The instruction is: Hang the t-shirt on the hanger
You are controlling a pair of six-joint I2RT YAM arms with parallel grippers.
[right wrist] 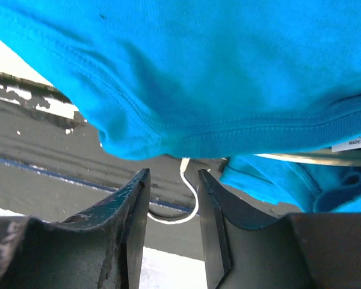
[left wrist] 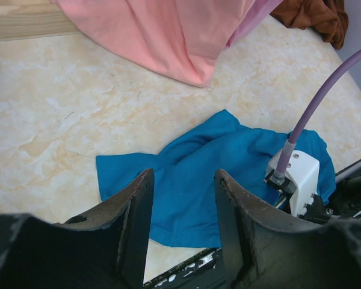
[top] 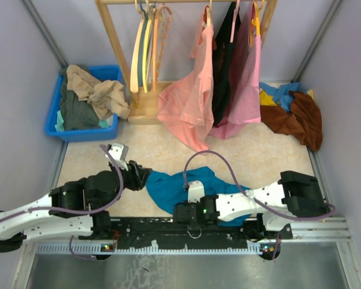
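Note:
The blue t-shirt (top: 168,188) lies flat on the floor at the front, its right part covered by my right arm in the top view. A pale hanger (right wrist: 325,159) is partly inside the shirt at the neckline, near a white label (right wrist: 356,143). Its white hook (right wrist: 191,212) sticks out over the dark front strip. My right gripper stands part open close to the neckline, the hook showing between its fingers without being gripped. Left of the shirt, my left gripper is apart from the cloth, open and empty.
A wooden rack (top: 115,45) at the back carries several empty hangers (top: 147,51) and hanging clothes, including a pink shirt (top: 195,90). The blue bin (top: 78,136) of clothes is at left; a brown cloth (top: 298,120) lies at right. Floor between bin and shirt is clear.

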